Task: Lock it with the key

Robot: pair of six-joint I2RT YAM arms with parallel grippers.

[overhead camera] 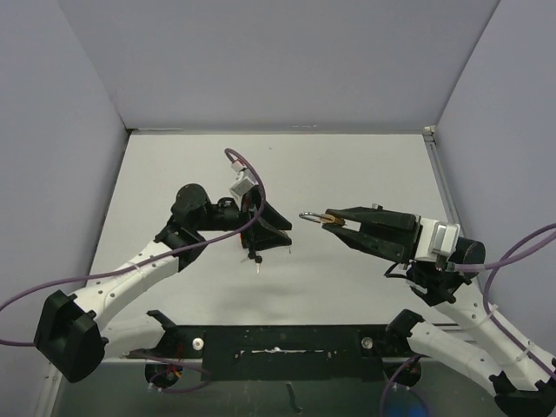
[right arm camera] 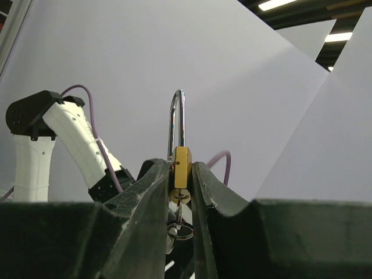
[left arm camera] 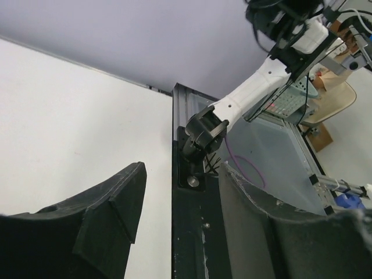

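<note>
In the right wrist view a brass padlock [right arm camera: 182, 165] with a long steel shackle is clamped upright in my right gripper, a key and ring hanging below its body. From the top, this padlock [overhead camera: 317, 216] points left from the right gripper [overhead camera: 334, 221]. My left gripper [overhead camera: 274, 234] is to its left, apart from it; in the left wrist view its two fingers [left arm camera: 116, 215] stand apart with nothing between them, so it is open. Small dark items on the table under the left gripper are mostly hidden by it.
The white tabletop [overhead camera: 356, 165] is clear at the back and right. Grey walls enclose it on three sides. A dark strip [overhead camera: 278, 347] with both arm bases runs along the front edge. Purple cables [overhead camera: 512, 252] loop over both arms.
</note>
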